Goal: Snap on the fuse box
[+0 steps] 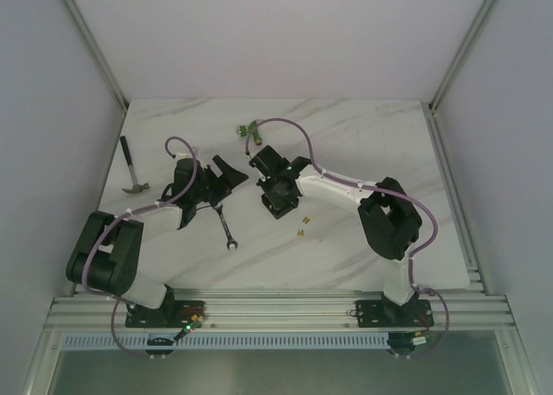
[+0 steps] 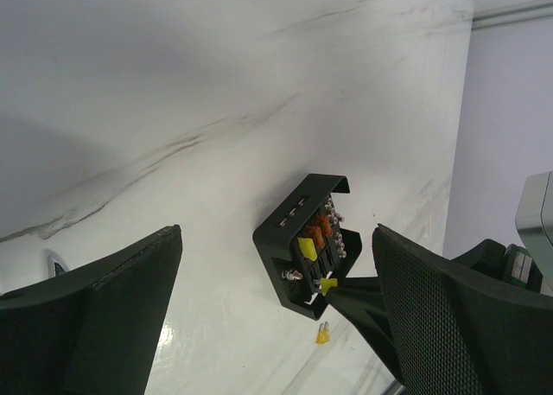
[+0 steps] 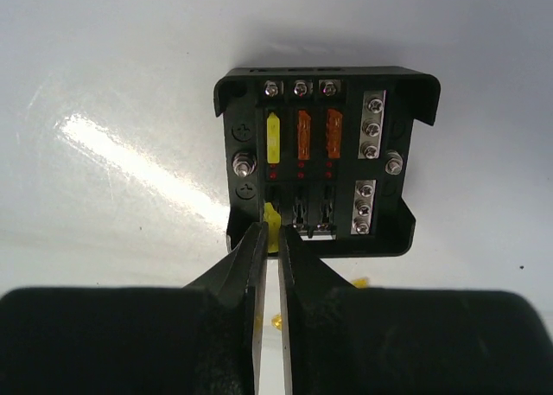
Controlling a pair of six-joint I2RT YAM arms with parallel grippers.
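The black fuse box [image 3: 397, 101] [image 2: 289, 200] lies on the marble table, holding a yellow fuse [image 3: 273, 137] and two orange fuses [image 3: 333, 133] in its upper slots. My right gripper [image 1: 272, 196] is over its lower left slot, with a yellow fuse [image 3: 271, 215] [image 2: 328, 285] at its fingertips; whether the fingers grip it or only touch it I cannot tell. My left gripper [image 1: 226, 175] stands open to the left of the box, above the table, its wide fingers framing the box in the left wrist view.
Loose yellow fuses [image 1: 301, 232] [image 2: 322, 333] lie near the box. A wrench [image 1: 226, 226] is below the left gripper, a hammer [image 1: 131, 175] at the far left, a green tool [image 1: 251, 131] behind. The table's right side beyond the right arm is clear.
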